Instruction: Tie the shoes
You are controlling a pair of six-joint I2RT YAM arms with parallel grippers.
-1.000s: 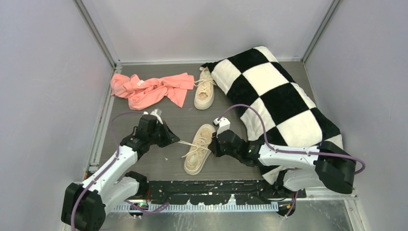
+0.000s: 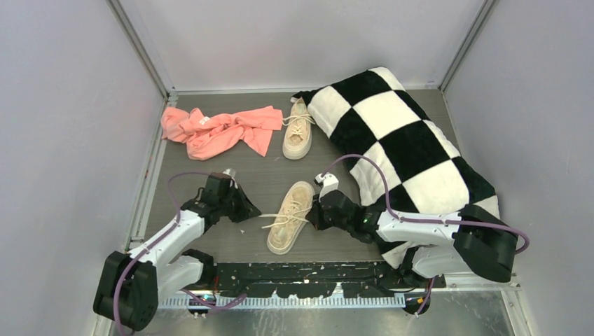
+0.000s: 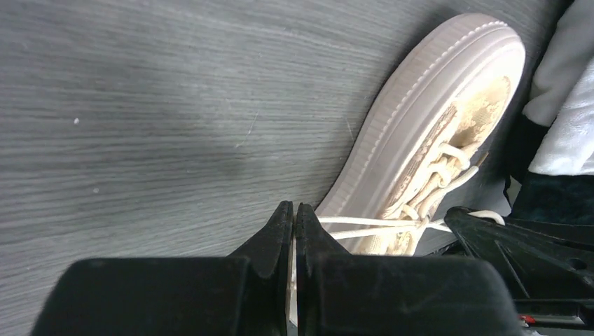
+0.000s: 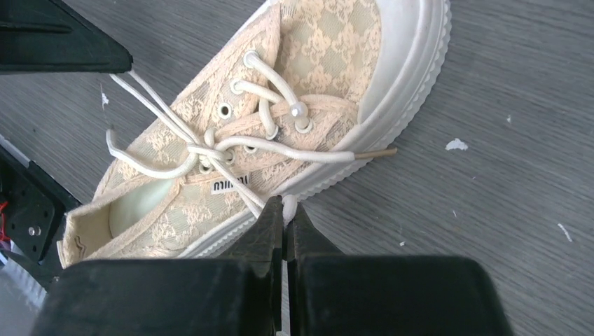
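A cream lace-patterned shoe (image 2: 300, 192) lies between my grippers, its laces knotted across the tongue (image 4: 210, 149). On its left, my left gripper (image 2: 258, 214) is shut on a shoelace loop (image 3: 364, 222); two strands run taut from the knot to its fingertips. Close over the shoe's right side, my right gripper is shut on the opposite loop (image 4: 239, 187), whose white bend shows between the fingertips. One loose lace end with a tan tip (image 4: 375, 152) crosses the shoe's side. The second shoe (image 2: 297, 143) stands farther back, with laces across its top.
A large black-and-white checkered pillow (image 2: 410, 150) fills the right side and touches the far shoe. At the back left lies a crumpled pink cloth (image 2: 224, 129). Bare grey table (image 2: 256, 171) shows left of the shoes.
My left gripper has come slightly down toward the table's front with its loop, so the strands now run nearly level. The right gripper has shifted slightly right. The near shoe has barely moved.
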